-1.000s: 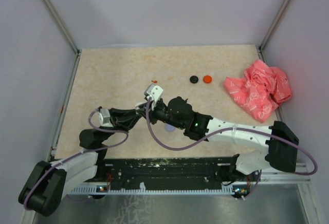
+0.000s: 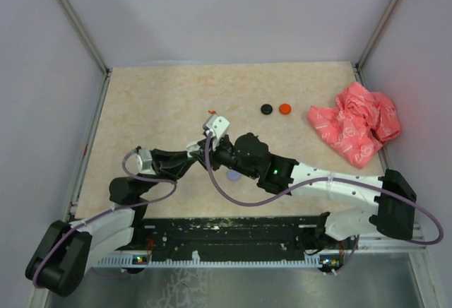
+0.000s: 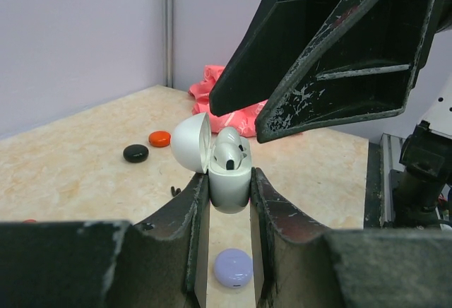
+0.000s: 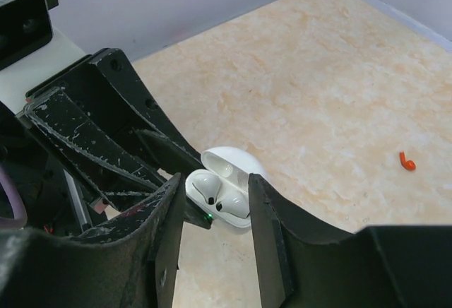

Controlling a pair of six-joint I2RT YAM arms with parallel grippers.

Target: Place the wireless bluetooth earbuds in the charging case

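Note:
The white charging case (image 3: 229,189) stands upright with its rounded lid (image 3: 189,143) swung open, and my left gripper is shut on it. Looking down in the right wrist view, I see two white earbuds, one earbud (image 4: 205,184) beside the left finger and the other earbud (image 4: 232,201) further right; both sit in the case's wells. How deep they sit I cannot tell. My right gripper is open, with nothing held between its fingers, which are just back from the case. A small green light glows at the case's edge.
A purple disc (image 3: 233,268) lies on the table below the case. Further off are a black disc (image 2: 266,109), an orange disc (image 2: 285,109) and a crumpled red cloth (image 2: 357,124). The far left of the table is clear.
My right gripper has drawn away from the case. The earbuds stay in the case. My left gripper has hardly moved.

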